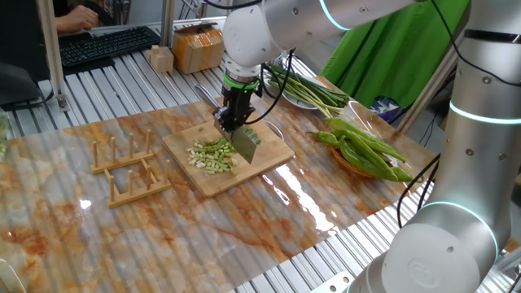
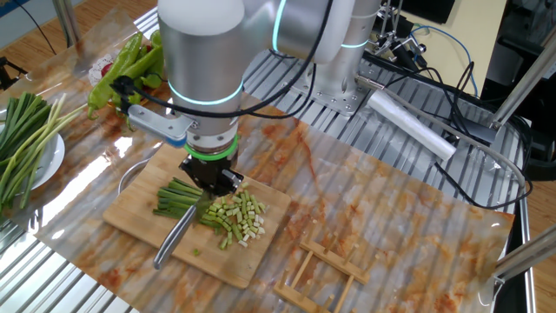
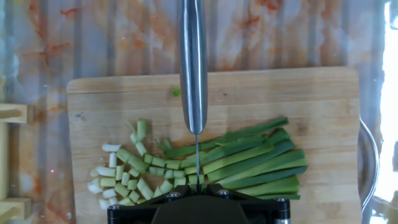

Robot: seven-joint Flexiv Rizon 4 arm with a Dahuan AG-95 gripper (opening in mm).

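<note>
My gripper is shut on a knife, holding it over the cutting board with its broad blade pointing down. The steel handle sticks out away from the fingers in the wrist view. Below lies a wooden cutting board. On it, cut scallion pieces are scattered to one side of the blade, and longer green stalks lie bunched on the other. In the wrist view the gripper body hides the blade's lower part, so contact with the scallions cannot be told.
A wooden peg rack stands beside the board. Green peppers fill a basket, and a plate of whole scallions sits at the table's edge. A round metal rim shows next to the board. The front of the marbled tabletop is clear.
</note>
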